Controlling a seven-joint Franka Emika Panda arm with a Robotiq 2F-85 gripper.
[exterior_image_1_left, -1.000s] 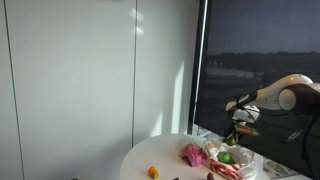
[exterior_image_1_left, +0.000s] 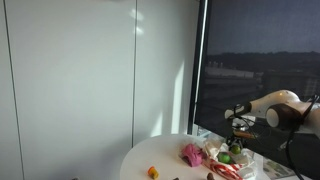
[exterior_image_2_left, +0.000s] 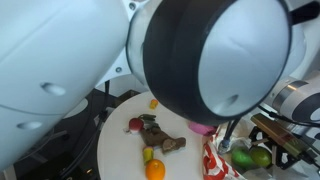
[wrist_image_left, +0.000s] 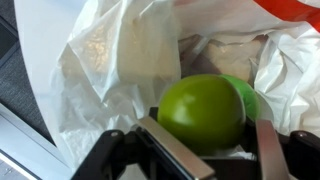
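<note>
A round green fruit (wrist_image_left: 203, 113) sits between the fingers of my gripper, which is shut on it. Just below it lies a white plastic bag (wrist_image_left: 115, 60) with red markings, and a brighter green thing (wrist_image_left: 242, 92) shows partly hidden behind the fruit. In exterior view 1 my gripper (exterior_image_1_left: 238, 140) is low over the bag (exterior_image_1_left: 246, 167) at the table's right side, with a green thing (exterior_image_1_left: 224, 158) beside the held fruit. Exterior view 2 shows the held fruit (exterior_image_2_left: 261, 157) close to another green one (exterior_image_2_left: 241, 157). Whether the held fruit touches the bag I cannot tell.
An orange fruit (exterior_image_2_left: 155, 170), a red round item (exterior_image_2_left: 134, 125) and several other items lie on the round white table (exterior_image_2_left: 112, 150). A pink item (exterior_image_1_left: 192, 154) lies left of the bag. The table's left part is mostly clear in exterior view 1.
Over the last second my gripper has come down closer to the bag, with the green fruit in it. The things on the table appear unmoved.
</note>
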